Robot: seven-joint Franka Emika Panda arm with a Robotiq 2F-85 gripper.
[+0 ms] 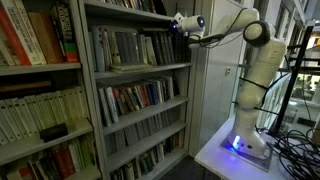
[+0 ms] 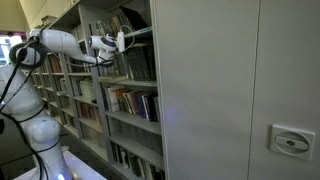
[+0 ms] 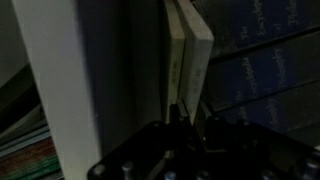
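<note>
My gripper [image 1: 178, 22] is up at the right end of the bookcase's upper shelves in exterior view 1. Exterior view 2 shows the gripper [image 2: 121, 42] from the other side, close to the shelf fronts. In the wrist view, two thin pale books [image 3: 196, 48] stand side by side, and the dark fingers [image 3: 183, 122] meet their near end. The fingers look closed on a pale book, though darkness hides most of the contact.
Dark volumes with gilt lettering [image 3: 265, 65] stand right of the pale books; a pale upright panel [image 3: 55, 75] is at left. Lower shelves hold many books [image 1: 140, 97]. The white table [image 1: 225, 160] under the arm has bare space.
</note>
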